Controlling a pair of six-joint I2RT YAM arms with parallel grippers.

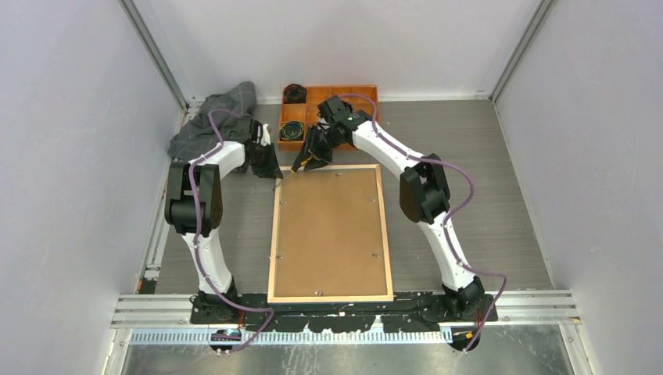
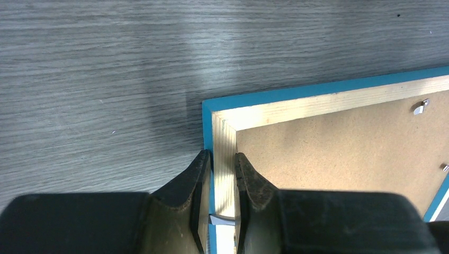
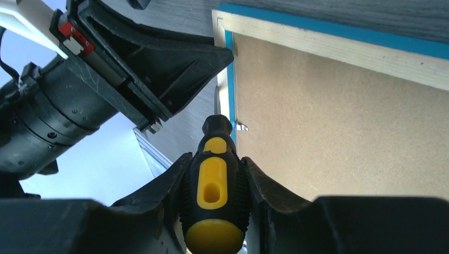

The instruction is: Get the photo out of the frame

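Note:
The wooden photo frame (image 1: 272, 242) lies back side up, its brown backing board (image 1: 332, 234) in place and edged with small metal tabs (image 2: 421, 107). At its far left corner my left gripper is shut on the frame's wooden side, one finger on either side of the strip. My right gripper is shut on a black and yellow screwdriver (image 3: 212, 182), held above the frame near that corner. Close to the screwdriver, a metal tab (image 3: 242, 127) stands at the board's edge. The photo is hidden, and where the screwdriver's tip rests is unclear.
Behind the frame stands an orange compartment tray (image 1: 367, 117) with dark coiled items in it. A grey cloth (image 1: 211, 129) is heaped at the back left. To the right of the frame the table (image 1: 477, 187) is clear.

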